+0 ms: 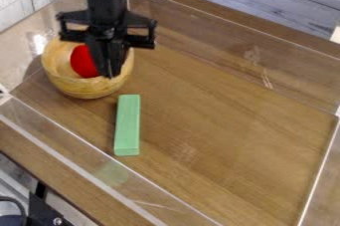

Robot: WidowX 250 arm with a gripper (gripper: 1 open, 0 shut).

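Note:
The dark gripper hangs over a wooden bowl at the upper left, its lower parts in front of a red object inside the bowl. Whether its fingers touch that object cannot be told, nor how far apart they stand. A flat green bar lies on the table in front of and to the right of the bowl.
The wooden table is bare across its middle and right. A pale wall edge runs along the upper left, and dark cables show at the bottom left corner.

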